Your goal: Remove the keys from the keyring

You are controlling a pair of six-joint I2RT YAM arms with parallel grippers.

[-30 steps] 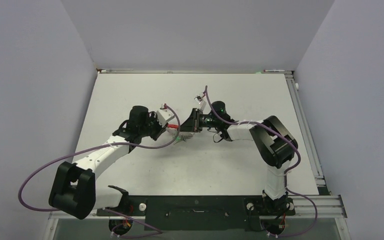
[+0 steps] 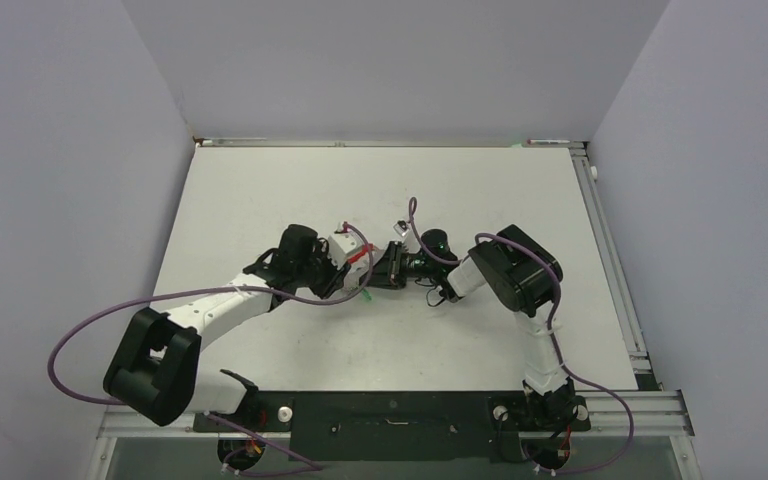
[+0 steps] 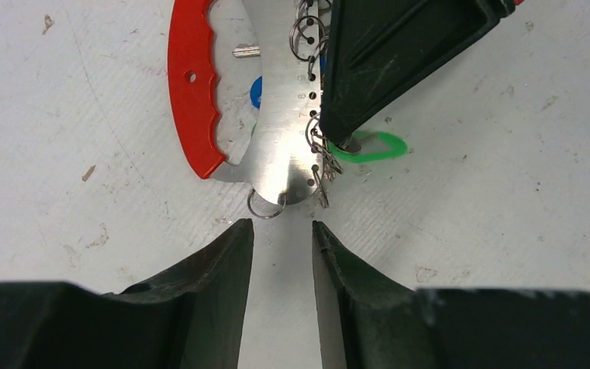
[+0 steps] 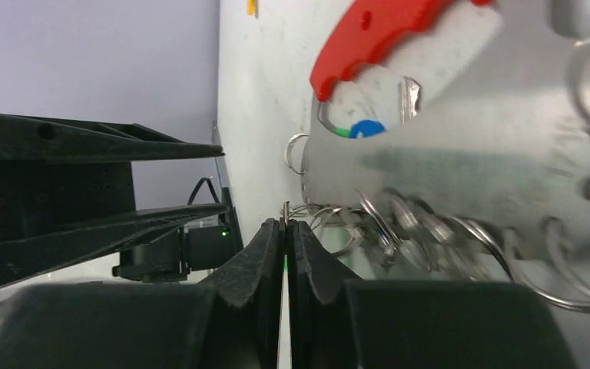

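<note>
A steel plate (image 3: pixel 280 154) with a red grip (image 3: pixel 192 92) and a row of small rings along one edge lies in the middle, seen also as the red piece (image 2: pixel 356 254) in the top view. A key (image 3: pixel 246 51), a blue tag (image 4: pixel 367 128) and a green tag (image 3: pixel 380 147) show around it. My right gripper is shut on something thin among the rings (image 4: pixel 388 231), exactly what is unclear. My left gripper stands part open beside the plate's end, nothing between its fingers.
The white board (image 2: pixel 380 180) is otherwise clear around both arms, bounded by grey walls and metal rails (image 2: pixel 600 250). Purple cables (image 2: pixel 160 298) loop over both arms.
Both grippers have shifted slightly toward the front of the board over the last second, and the left one has moved a little to the right; the red-gripped plate shows near them.
</note>
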